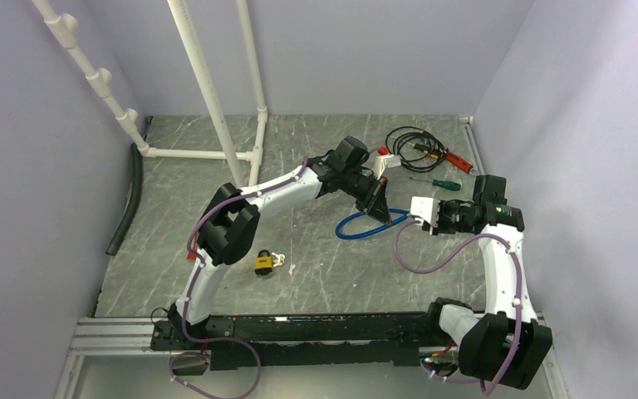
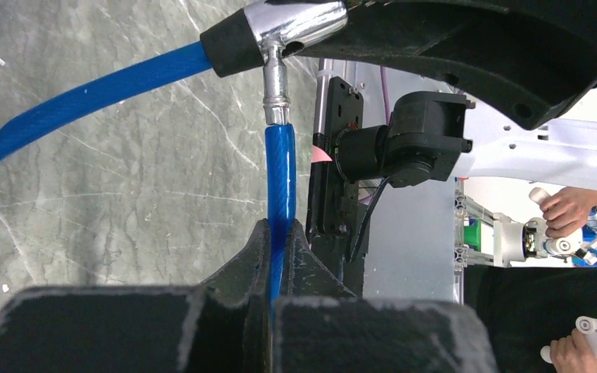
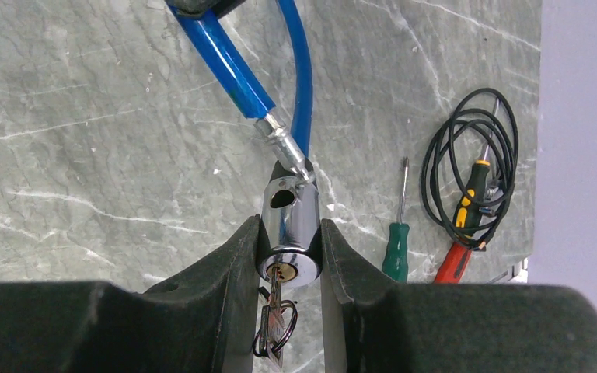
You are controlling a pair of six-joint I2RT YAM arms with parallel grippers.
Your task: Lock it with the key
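Note:
The blue cable lock (image 2: 281, 171) has one end between the fingers of my left gripper, which is shut on it just behind its metal tip (image 2: 277, 89). My right gripper is shut on the chrome lock head (image 3: 295, 214). A key (image 3: 276, 284) with rings sits in the head's end face. In the right wrist view, a dark hole (image 3: 283, 199) in the head's side stays visible, and the metal tip lies over the head's far end, beside that hole. Whether tip and head touch, I cannot tell.
Black coiled cable (image 1: 415, 145), a green screwdriver (image 1: 447, 184) and a red-handled tool (image 1: 458, 161) lie at the back right. A yellow padlock (image 1: 263, 263) lies front left. White pipes (image 1: 257, 150) stand at the back left. The front middle floor is clear.

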